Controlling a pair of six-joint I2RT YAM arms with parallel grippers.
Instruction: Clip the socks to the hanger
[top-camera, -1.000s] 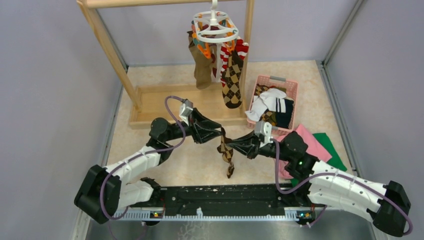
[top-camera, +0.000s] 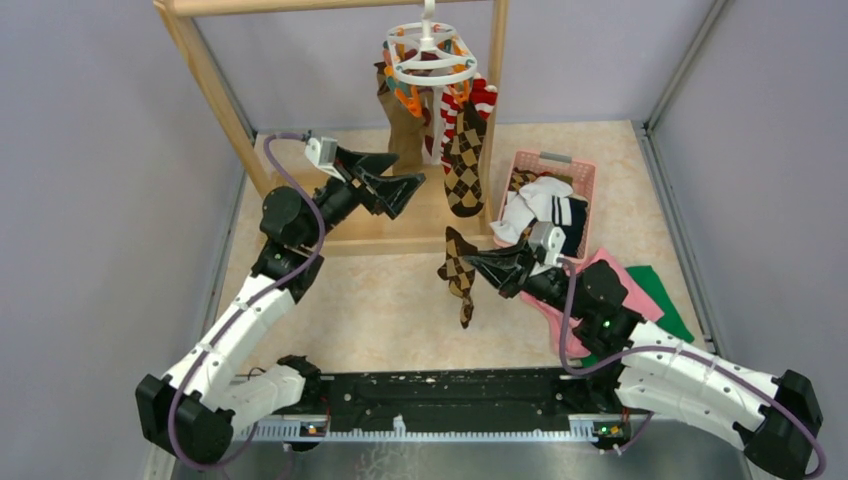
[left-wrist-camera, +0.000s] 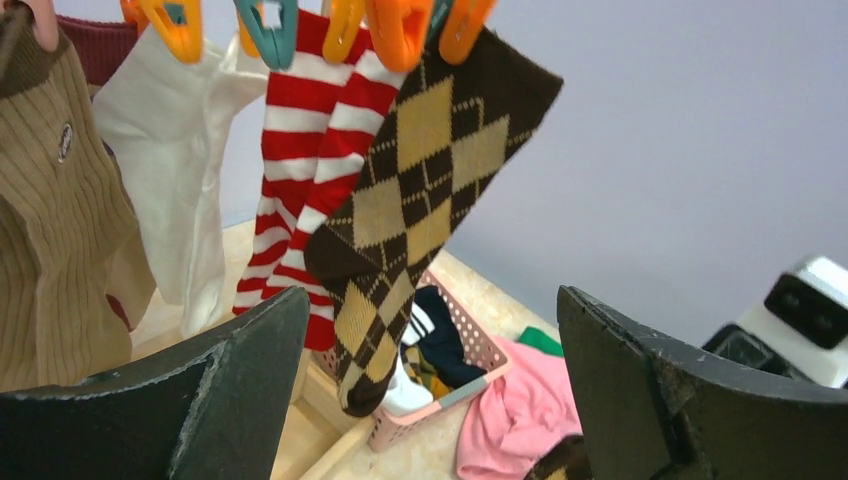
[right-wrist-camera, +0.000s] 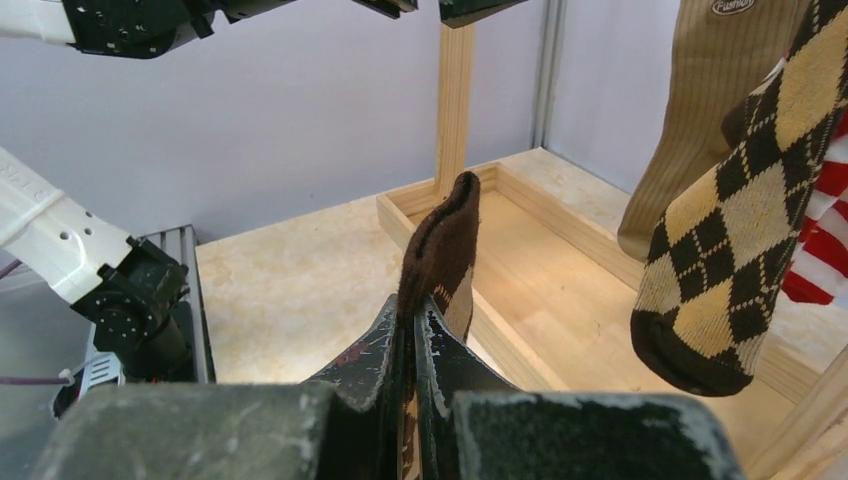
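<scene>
A brown argyle sock (top-camera: 460, 272) hangs from my right gripper (top-camera: 474, 262), which is shut on it over the front of the table. In the right wrist view its dark brown edge (right-wrist-camera: 440, 245) rises above the closed fingertips. My left gripper (top-camera: 404, 184) stands open and empty, up near the round white hanger (top-camera: 430, 68). From the hanger's orange and teal clips hang a matching argyle sock (left-wrist-camera: 430, 180), red-and-white striped socks (left-wrist-camera: 315, 150), a white sock (left-wrist-camera: 175, 140) and a tan ribbed sock (left-wrist-camera: 70, 220).
A pink basket (top-camera: 590, 190) with white, navy and argyle socks stands right of the wooden rack base (top-camera: 350, 247). Pink cloth (top-camera: 615, 280) and green cloth (top-camera: 665, 300) lie beside my right arm. The front middle of the table is bare.
My left gripper has opened, come off the argyle sock and moved up and back toward the hanger. The right gripper keeps the sock, shifting only slightly.
</scene>
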